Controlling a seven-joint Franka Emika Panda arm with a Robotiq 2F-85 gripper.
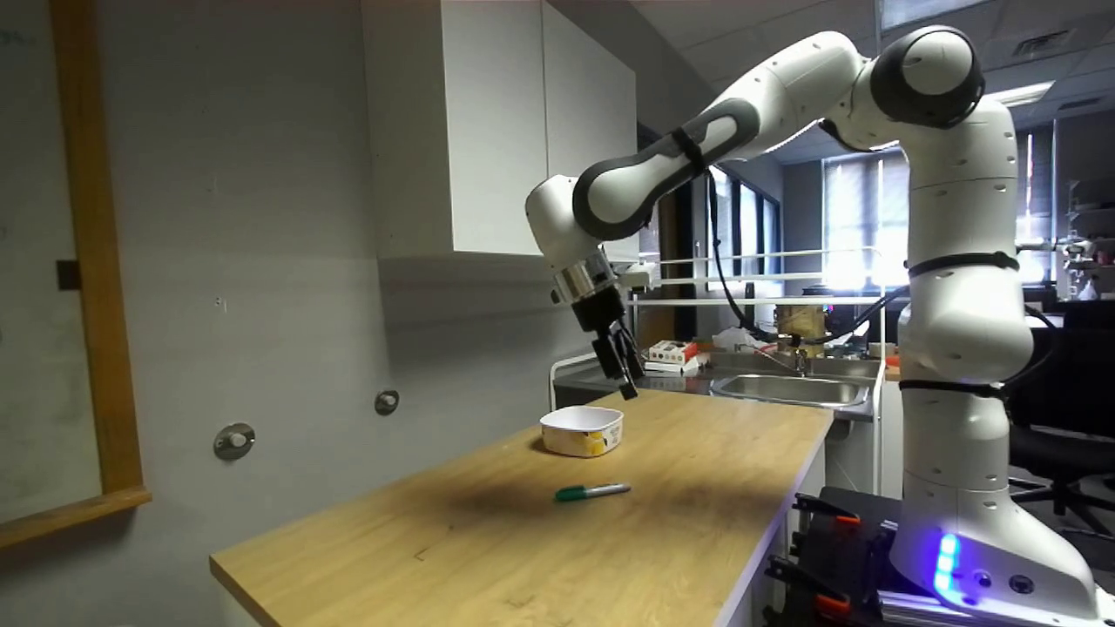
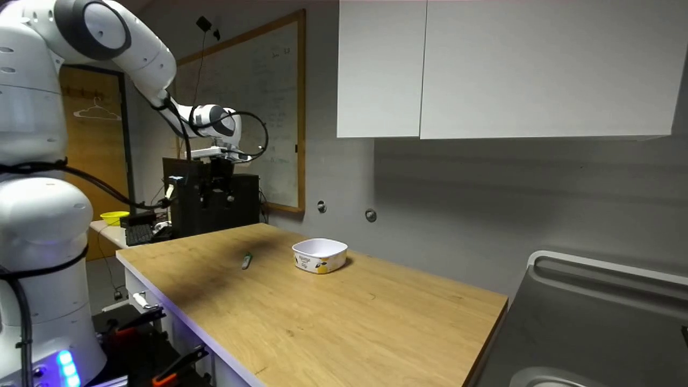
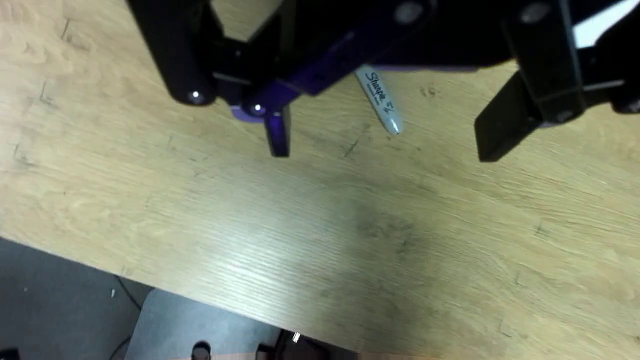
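Observation:
A marker with a green cap and grey barrel (image 1: 592, 491) lies flat on the wooden counter. In the wrist view the marker's lettered barrel (image 3: 380, 101) shows between the fingers, and its cap end is hidden behind the gripper's dark parts. The white bowl with a yellow fruit print (image 1: 581, 441) stands upright beyond it, nearer the wall; exterior view 2 shows the bowl (image 2: 320, 263) empty as far as its inside is visible. My gripper is open, its fingertips wide apart with nothing held. It hangs tilted above the counter, clear of marker and bowl.
Most of the wooden counter (image 2: 361, 316) is bare. White wall cabinets (image 1: 496, 125) hang close to the arm. Past the counter's far end sits a metal sink (image 1: 789, 391) with small boxes (image 1: 672, 353) beside it.

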